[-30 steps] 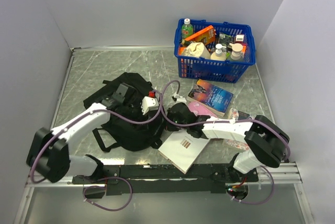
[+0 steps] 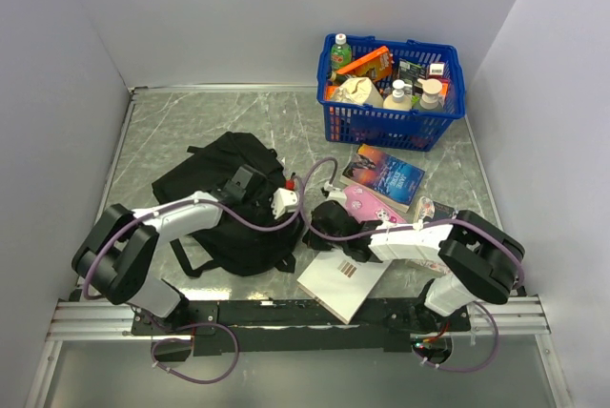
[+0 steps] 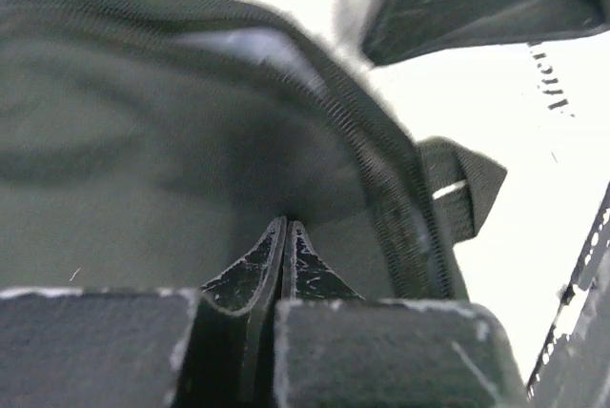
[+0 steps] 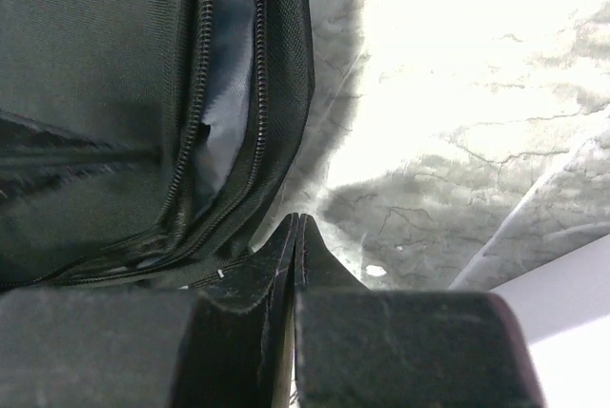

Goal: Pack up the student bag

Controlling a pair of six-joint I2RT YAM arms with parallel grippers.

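Note:
The black student bag [image 2: 205,246] lies flattened on the left of the table, its zipped opening showing in the left wrist view and, beside bare table, in the right wrist view [image 4: 91,55]. My left gripper is shut, nothing seen between its fingers, over the bag's fabric just left of the zip. My right gripper is shut and empty at the bag's right edge, over the grey tabletop. A white folder [image 2: 338,289] lies beneath the right arm, with a pink item [image 2: 362,203] and a blue book [image 2: 383,174] behind it.
A blue basket [image 2: 381,127] full of bottles, boxes and other goods stands at the back right. Another book [image 2: 431,210] lies at the right, partly under the right arm. The back-left tabletop [image 2: 181,117] is bare, and grey walls enclose the table.
My left gripper has moved slightly to the right over the bag. My right gripper has shifted a little toward the front, and the white folder has slid slightly right and forward.

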